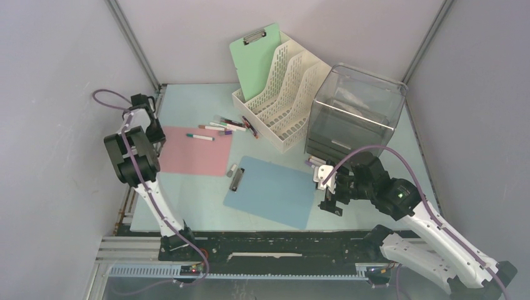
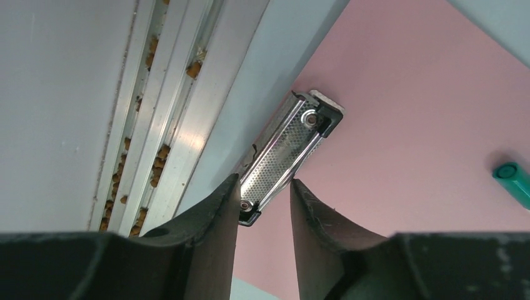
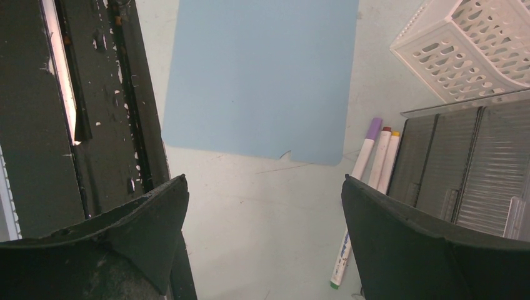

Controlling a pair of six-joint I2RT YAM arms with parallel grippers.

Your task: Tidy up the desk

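At the desk's left, my left gripper hangs part open over the metal clip (image 2: 281, 147) of the pink clipboard (image 1: 194, 156); whether its fingertips touch the clip is unclear. A blue clipboard (image 1: 275, 190) lies front centre. A green clipboard (image 1: 253, 69) stands in the white file organizer (image 1: 281, 137). Markers (image 1: 231, 125) are bunched by the organizer, with a green one (image 2: 512, 184) on the pink board. At right, my right gripper is open and empty above the desk, near a few markers (image 3: 365, 150).
A clear drawer box (image 1: 356, 115) stands at the back right, beside the organizer. Metal rails (image 2: 206, 106) and a wall border the desk close to my left gripper. Bare desk shows at the back left and front left.
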